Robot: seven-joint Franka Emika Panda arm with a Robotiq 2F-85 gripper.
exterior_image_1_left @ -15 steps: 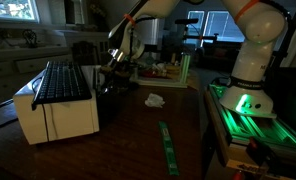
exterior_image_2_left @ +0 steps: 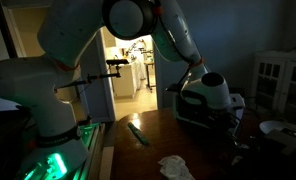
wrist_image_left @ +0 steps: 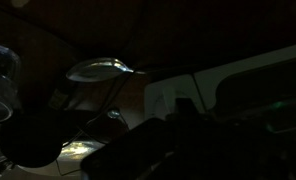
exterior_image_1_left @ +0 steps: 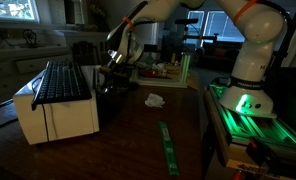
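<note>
Low at the far side of the table, my gripper [exterior_image_1_left: 113,83] hangs beside a white box-shaped appliance with a black ribbed top [exterior_image_1_left: 64,84]. The gripper appears shut, and nothing shows between its fingers, though deep shadow hides much of them. In the wrist view a shiny spoon [wrist_image_left: 98,70] and a second, smaller metal piece [wrist_image_left: 116,118] lie left of the dark gripper. A white part [wrist_image_left: 171,97] of what looks like the appliance is close by. Whether the gripper touches any of these I cannot tell.
A crumpled white cloth [exterior_image_1_left: 154,100] and a long green strip [exterior_image_1_left: 168,149] lie apart on the brown table. The wrist view also has a clear glass vessel [wrist_image_left: 2,78] and a dark round object [wrist_image_left: 30,140] at its left. Bare tabletop surrounds the strip.
</note>
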